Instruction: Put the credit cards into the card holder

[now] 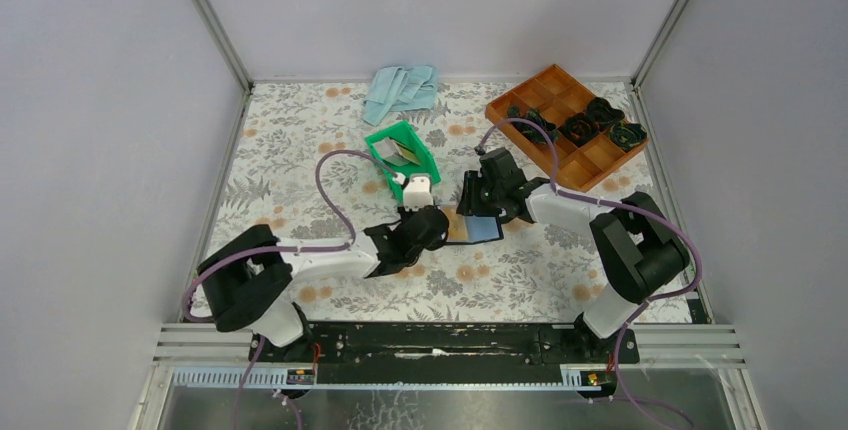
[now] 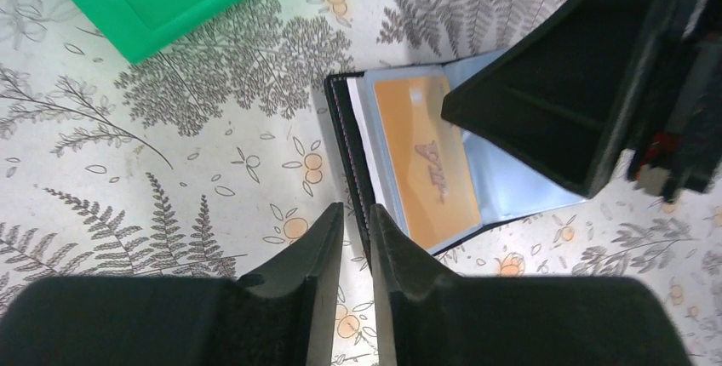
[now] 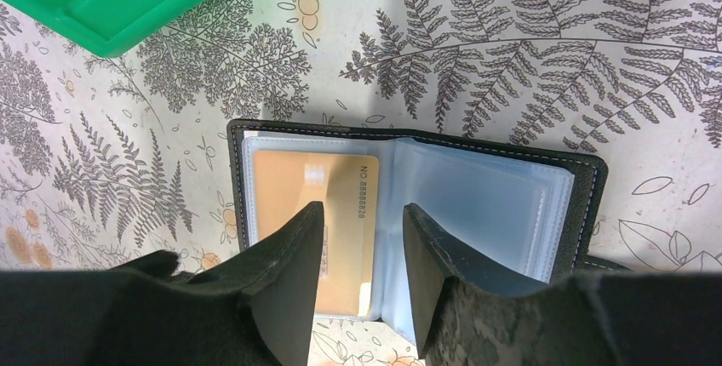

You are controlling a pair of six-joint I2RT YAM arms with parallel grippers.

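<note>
The black card holder (image 3: pixel 587 213) lies spread open on the table, with pale blue clear sleeves inside. A tan card (image 3: pixel 353 213) sits in its left-hand sleeve, and the right-hand sleeve looks empty. My left gripper is slightly open by the holder's left edge, with no card seen between its fingers. In the right wrist view, my right gripper stands open over the middle of the holder and grips nothing. The green bin (image 1: pixel 426 172) behind the holder contains a whitish piece and a gold card-like piece (image 1: pixel 408 153).
A light blue cloth (image 1: pixel 402 90) lies at the back. At back right, a wooden compartment tray (image 1: pixel 560 85) holds several dark coiled items (image 1: pixel 580 130). Both arms crowd the holder; the table's left side is clear.
</note>
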